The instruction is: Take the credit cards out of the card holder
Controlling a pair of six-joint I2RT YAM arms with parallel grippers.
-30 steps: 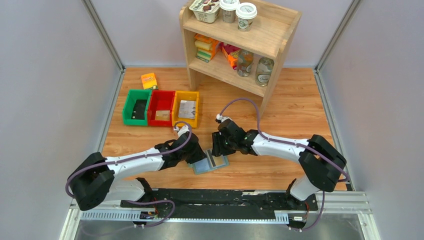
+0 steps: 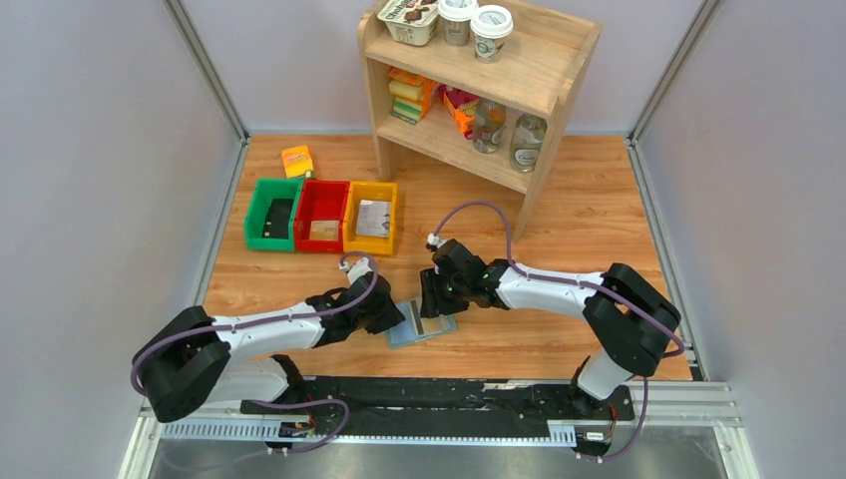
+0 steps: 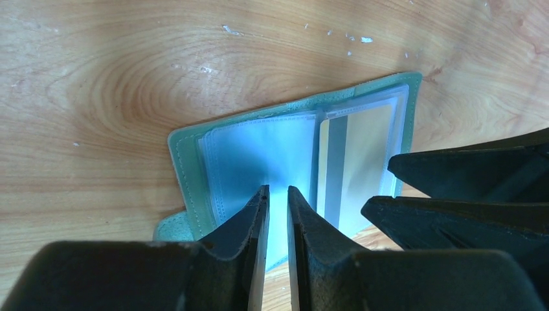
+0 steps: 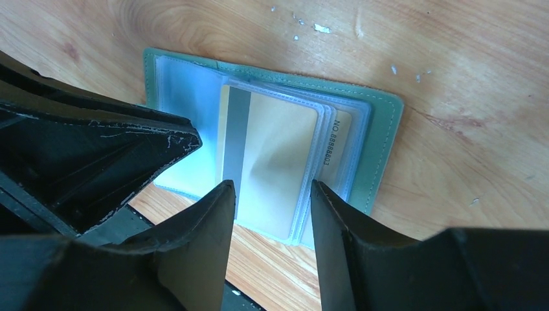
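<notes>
The teal card holder (image 2: 419, 334) lies open on the wooden table, with clear blue sleeves. In the right wrist view a cream card (image 4: 272, 162) with a grey stripe sits in a sleeve, another numbered card (image 4: 336, 142) behind it. My left gripper is over the blue sleeve (image 3: 246, 155), its fingers close together with a narrow gap. My right gripper is over the striped card near its right edge, fingers part open, nothing seen lifted between them.
Green, red and yellow bins (image 2: 371, 246) stand behind the left arm. A wooden shelf (image 2: 449, 150) with cups, bottles and packets is at the back. The two grippers are very close together.
The right arm has shifted slightly left and down toward the holder. The left gripper has moved slightly. The holder looks about the same.
</notes>
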